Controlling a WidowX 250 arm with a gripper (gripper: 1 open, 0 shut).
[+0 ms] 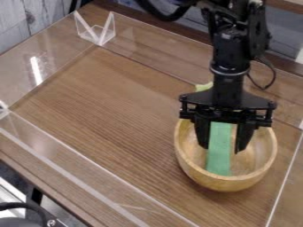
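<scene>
A round light-wood bowl [246,177] sits at the right of the table, with a green elongated object [219,152] lying inside it, tilted along the bowl's length. My black gripper [225,124] hangs straight over the bowl's back part, open, its two fingers to either side above the green object. Whether the fingers touch the object cannot be told from this view. Another item with a light green tip [204,87] is mostly hidden behind the arm.
The wooden table [95,115] is clear in the middle and left. A clear plastic corner piece stands at the back left. Dark cables show at the lower left corner.
</scene>
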